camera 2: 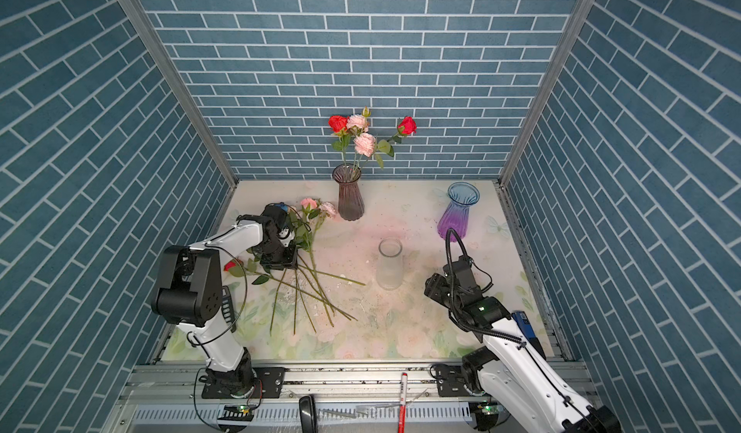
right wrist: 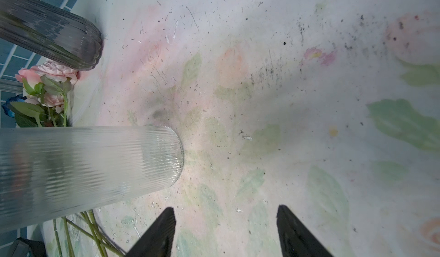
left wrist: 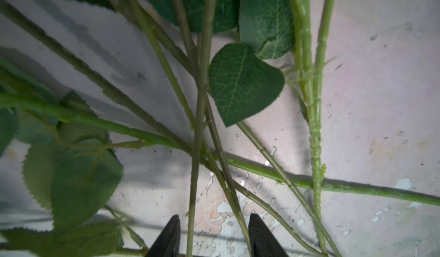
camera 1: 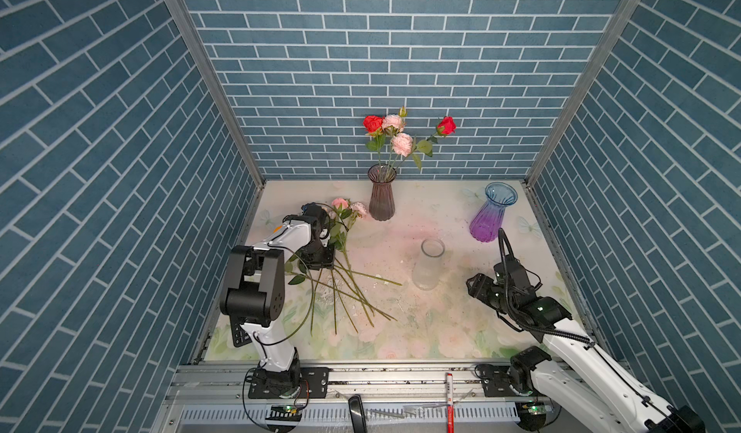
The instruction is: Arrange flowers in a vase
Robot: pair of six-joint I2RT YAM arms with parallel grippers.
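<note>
Loose flowers with pink heads (camera 1: 340, 205) and long crossing stems (camera 1: 355, 294) lie on the left of the table. My left gripper is over the stems, open, with stems beneath it between the fingertips. A smoked ribbed vase (camera 1: 382, 201) at the back holds red and pink roses (camera 1: 401, 143). A clear frosted vase (camera 1: 428, 271) stands empty at the centre. A blue-purple vase (camera 1: 486, 220) stands empty at the back right. My right gripper is open right of the clear vase, nothing between its fingers.
Tiled walls (camera 1: 386, 47) enclose the back and sides. The table (camera 1: 455, 332) is bare at the front centre and between the vases. An aluminium rail runs along the front edge.
</note>
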